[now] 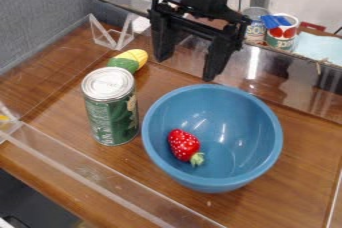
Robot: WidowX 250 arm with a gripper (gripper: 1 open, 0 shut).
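Note:
My black gripper [187,50] hangs at the top centre of the camera view, its two fingers wide apart with nothing between them, above the back rim of a blue bowl [247,157]. Inside the bowl lies a red strawberry [185,144] with a green top. A green can [110,112] stands upright left of the bowl. Behind the can lies a yellow-and-green object [130,62], partly hidden.
A clear plastic wall runs along the wooden table's [160,197] front and back. A grey padded wall [40,27] is at the left. Cups [281,32] and a light blue cloth [318,46] lie beyond the back edge.

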